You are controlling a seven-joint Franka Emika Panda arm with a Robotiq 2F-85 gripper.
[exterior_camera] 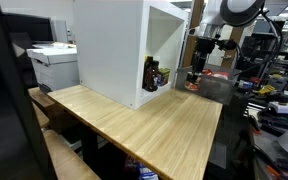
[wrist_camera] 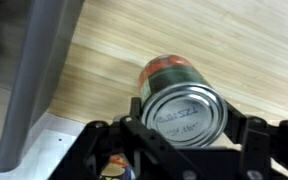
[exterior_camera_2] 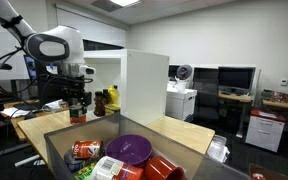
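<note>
A small can (wrist_camera: 185, 112) with a silver lid and a red and green label is held between the dark fingers in the wrist view. My gripper is shut on it from above, with the lid facing the wrist camera. In exterior view 2 the can (exterior_camera_2: 77, 115) hangs upright below my gripper (exterior_camera_2: 77, 102), beside the grey bin (exterior_camera_2: 219, 170). In exterior view 1 the gripper (exterior_camera: 194, 77) and can (exterior_camera: 192, 86) appear in front of the bin. Whether the can touches the table cannot be made out.
A purple bowl (exterior_camera_2: 130, 150) and several red containers lie in the bin. Dark bottles (exterior_camera: 150, 73) stand by the white shelf (exterior_camera: 112, 55). The wooden tabletop (exterior_camera: 144, 125) is largely bare. In the wrist view, the bin's wall (wrist_camera: 39, 70) runs close by on the left.
</note>
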